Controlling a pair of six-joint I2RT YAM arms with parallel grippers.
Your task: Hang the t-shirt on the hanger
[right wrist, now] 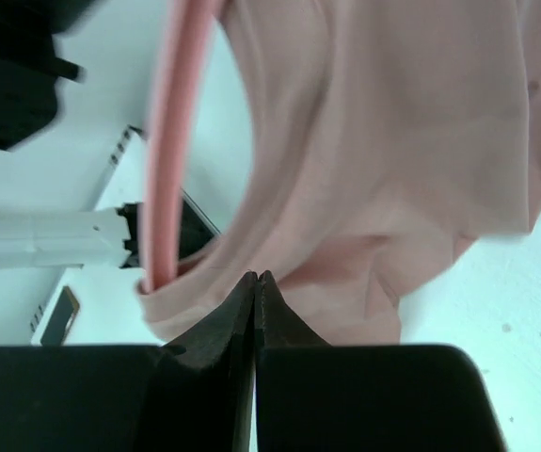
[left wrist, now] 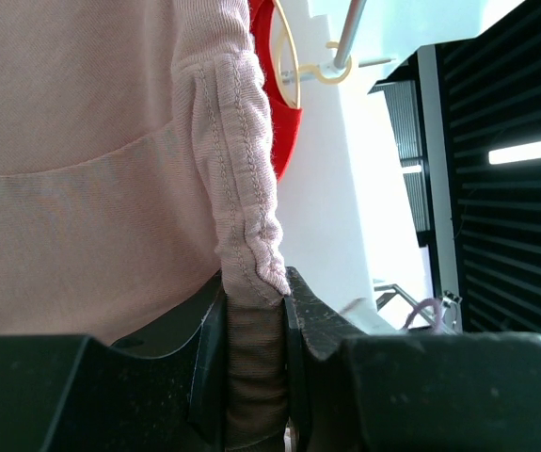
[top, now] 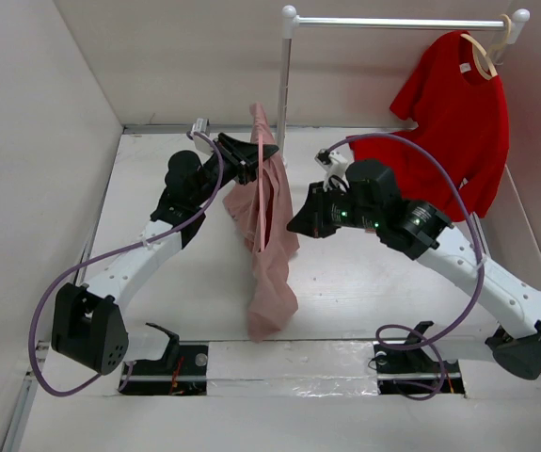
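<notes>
A pink t shirt (top: 268,273) hangs beside the rack's upright, its lower part draped toward the table's front. My left gripper (top: 259,151) is shut on its top; in the left wrist view the folded hem (left wrist: 246,188) runs between the fingers. My right gripper (top: 300,224) is to the right of the shirt, apart from it; in the right wrist view its fingertips are together, with nothing visible between them and pink cloth beyond. No free hanger for the pink shirt is clearly visible.
A rail (top: 392,23) spans the back. A red shirt (top: 439,113) hangs on a hanger at its right end, with red cloth below, partly behind the right arm. Bare table (top: 326,282) shows at centre front and on the left.
</notes>
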